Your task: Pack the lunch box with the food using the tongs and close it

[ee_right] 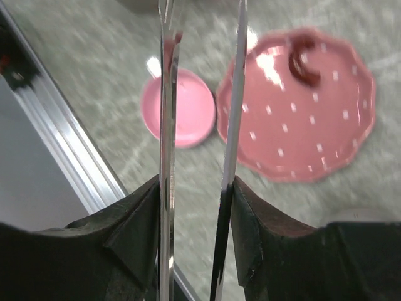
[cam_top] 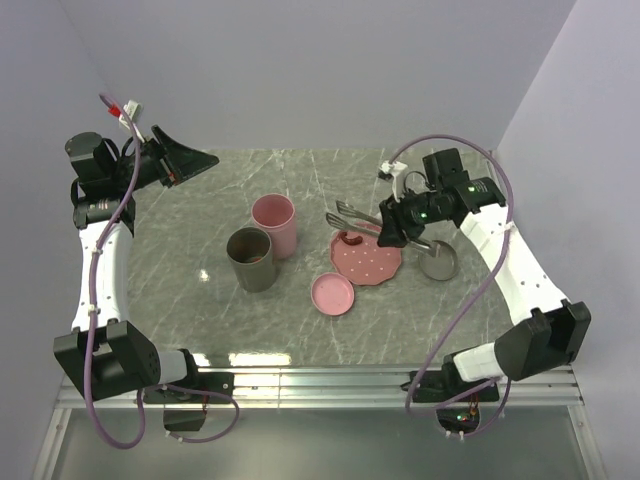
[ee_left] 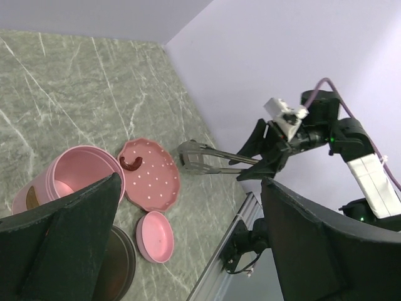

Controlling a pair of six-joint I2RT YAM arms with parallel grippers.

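Note:
My right gripper (cam_top: 392, 228) holds steel tongs (cam_top: 355, 230) over the pink scalloped plate (cam_top: 365, 262), which carries a brown curved sausage (ee_left: 131, 163). The tongs' arms stand apart with nothing visible between their tips. My left gripper (cam_top: 180, 162) hangs open and empty at the back left. A grey cup (cam_top: 250, 275) and a pink cup (cam_top: 276, 212) stand left of the plate; a small pink dish (cam_top: 332, 292) lies in front of it.
A round grey item (cam_top: 439, 262) lies right of the plate, partly under the tongs. Walls border the back and sides; a metal rail (cam_top: 300, 378) runs along the front edge.

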